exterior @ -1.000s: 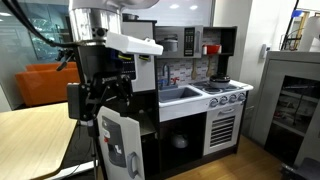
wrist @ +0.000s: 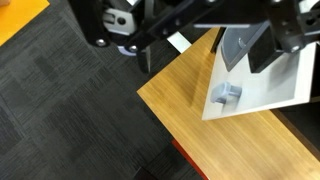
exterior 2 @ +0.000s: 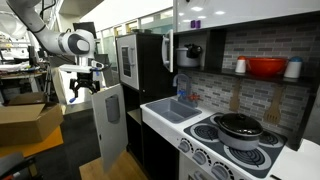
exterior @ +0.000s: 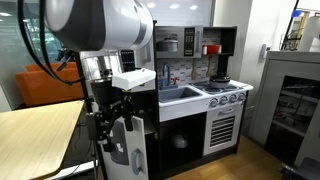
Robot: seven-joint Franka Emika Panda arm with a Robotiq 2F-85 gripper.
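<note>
A white cabinet door stands swung out from the kitchen unit. Exterior view 2 shows the same door from the other side, left of the sink counter. My gripper is at the door's upper part in exterior view 1, overlapping its top edge; whether they touch cannot be told. In the wrist view the gripper has its two dark fingers well apart, with no held object visible between them. A pale grey handle juts from the white panel below and right of the gap.
Behind the door is a dark open cabinet space. The sink and a stove with a black pot top the unit. A wooden table stands left in exterior view 1. Wooden floor and dark carpet lie below.
My arm and gripper have come lower, down to the door's upper part, covering more of it in exterior view 1. The door remains swung out.
</note>
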